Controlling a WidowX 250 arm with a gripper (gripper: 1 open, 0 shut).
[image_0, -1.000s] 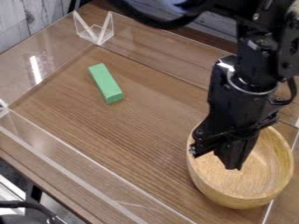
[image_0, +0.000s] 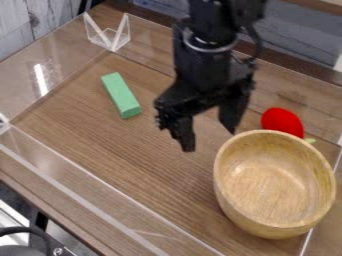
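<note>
My gripper (image_0: 201, 118) hangs in the middle of the camera view, its black body reaching up to the top, fingers spread open with nothing seen between them. It is left of and above a wide tan bowl (image_0: 273, 222). A red object (image_0: 281, 124) lies just behind the bowl at the right, with a small pale green bit at its lower right. A green block (image_0: 119, 94) lies flat to the left of my gripper.
A white wire-like holder (image_0: 108, 30) stands at the back left. The wooden surface (image_0: 107, 170) is clear at the front left and front middle. Dark cables show at the bottom left corner.
My gripper has moved from over the bowl up and to the left, uncovering the bowl and the red object behind it.
</note>
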